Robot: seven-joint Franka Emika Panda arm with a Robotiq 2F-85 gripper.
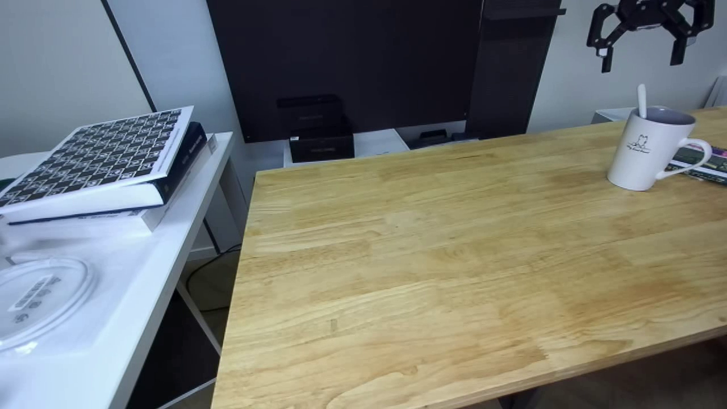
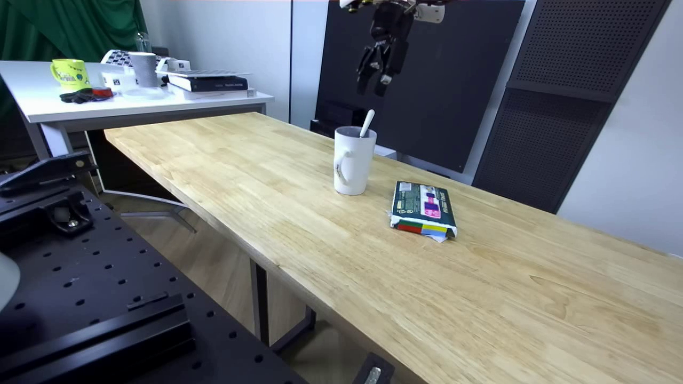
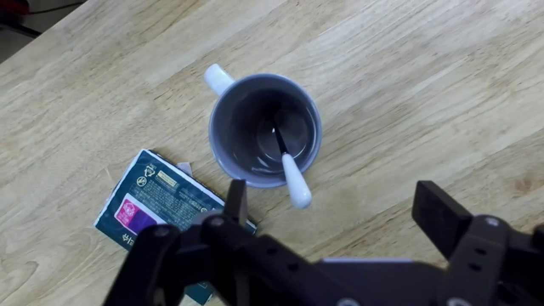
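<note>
On the wooden table stands an upright white mug point(image 1: 634, 160) with a grey inside and a small drawing on its side. A spoon point(image 3: 296, 183) with a white handle leans in it, its handle rising above the rim. My gripper point(image 1: 639, 65) hangs in the air above the mug, apart from it, with its fingers spread wide. In the wrist view the gap between my fingertips is empty, and the spoon's handle end lies near that gap. From exterior view 2, the mug point(image 2: 352, 163) shows its handle toward the camera.
A flat dark green packet point(image 2: 422, 208) lies beside the mug. The wooden table point(image 1: 436, 272) is otherwise bare. A white side table point(image 1: 143, 272) holds books point(image 1: 109, 157) and a clear lid point(image 1: 41, 300); a yellow-green mug point(image 2: 70, 73) stands there too.
</note>
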